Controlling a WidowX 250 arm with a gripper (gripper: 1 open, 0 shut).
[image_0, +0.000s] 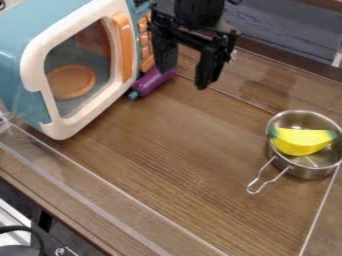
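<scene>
My black gripper (183, 64) hangs open at the top centre of the camera view, above and just right of a purple toy eggplant (154, 79) with a teal tip, which lies beside the toy microwave. The light blue and white microwave (40, 45) stands at the left, with an orange disc (70, 83) visible inside. A small metal pan (311, 166) at the right holds a yellow toy (299, 140), likely a banana, with green tips.
The wooden counter (174, 170) is clear in the middle and front. A grey-blue wall (294, 35) runs along the back. A white object with a black cable sits at the bottom left.
</scene>
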